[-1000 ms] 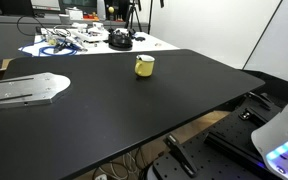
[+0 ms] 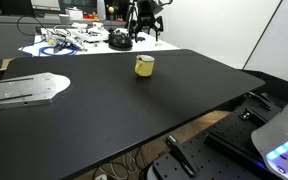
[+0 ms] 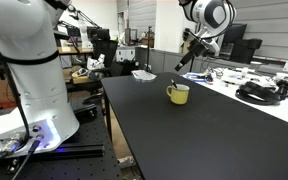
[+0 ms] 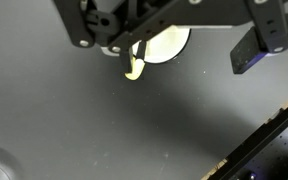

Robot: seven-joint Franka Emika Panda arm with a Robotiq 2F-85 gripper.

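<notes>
A small yellow mug with a pale inside stands upright on the dark table. In exterior view 2 the mug has its handle towards the left. My gripper is open above the table, clear of the mug, with nothing between its fingers. From the wrist, the mug is partly covered by the gripper's dark parts, and its handle shows beside one finger. The other finger stands well off to the right.
A light grey oval plate lies at the table's left. Cables and a dark device sit by the far edge. Around the mug the black tabletop is bare.
The gripper has come down from the top edge of exterior view 1, nearer to the mug's height. Its fingers remain apart. The mug has not moved.
</notes>
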